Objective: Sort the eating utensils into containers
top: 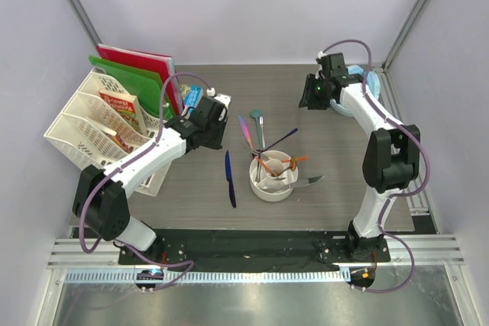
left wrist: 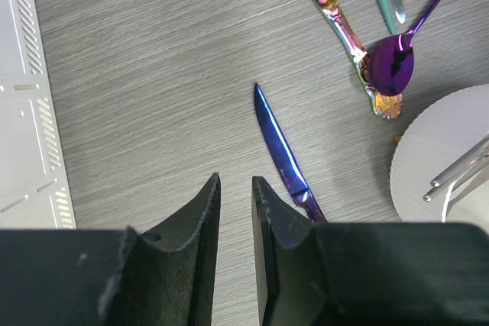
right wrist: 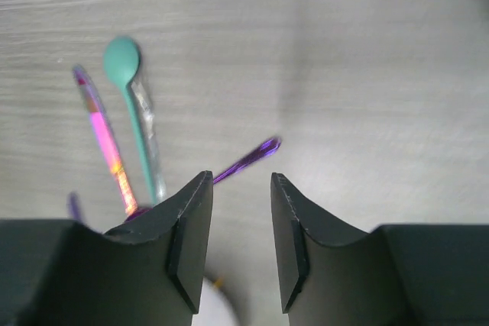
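Note:
A blue knife (top: 230, 179) lies on the table. To its right are a rainbow-and-pink utensil (top: 246, 133), a teal spoon (top: 257, 121), a thin silver one and a purple spoon (left wrist: 393, 65). The purple spoon's handle (right wrist: 248, 159) points away from the white container (top: 269, 195), which has utensils in it. My left gripper hovers above bare table left of the blue knife, open and empty. In the right wrist view, my right gripper stands open with no object in its grasp; from above it is right of the purple handle, clear of it.
A white perforated rack (top: 76, 131) with folders and boxes fills the left side. Light blue rounded things (top: 373, 85) sit at the far right, partly behind my right arm. A silver blade (top: 308, 182) projects right from the container. Bare table lies at the back middle.

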